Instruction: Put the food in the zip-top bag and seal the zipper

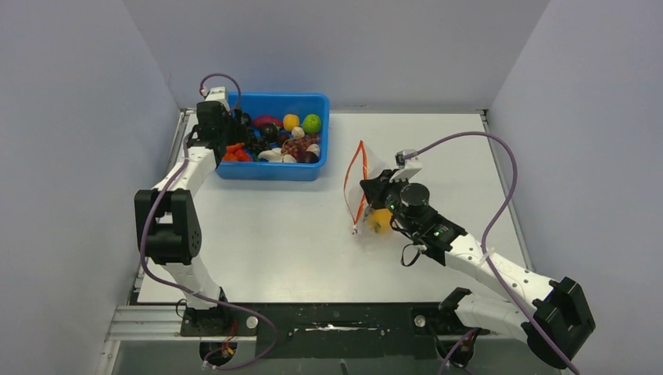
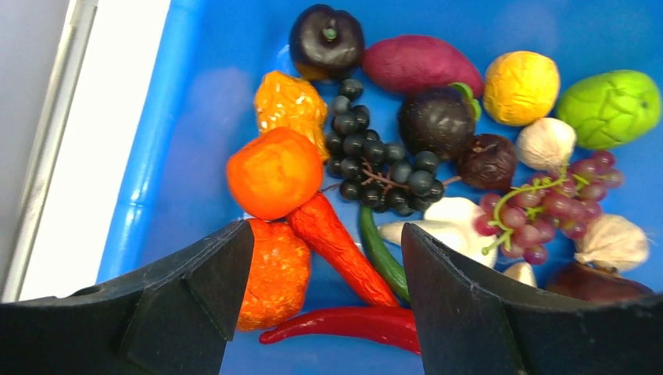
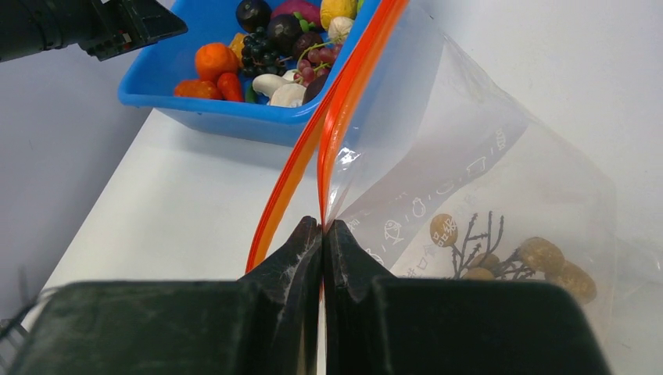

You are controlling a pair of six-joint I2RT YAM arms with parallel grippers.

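Observation:
The clear zip top bag stands on the right half of the table, its orange zipper edge parted into two strips. My right gripper is shut on the bag's edge. Printed pictures show on its film, and something yellow shows through its lower part in the top view. Over the left end of the blue bin hangs my left gripper, open and empty. Below it lie an orange tomato-like piece, a red chili, a longer red pepper and black grapes.
Also in the bin are a green fruit, a yellow fruit, red grapes and a dark aubergine-like piece. Bare table lies between bin and bag. A wall stands close to the bin's left.

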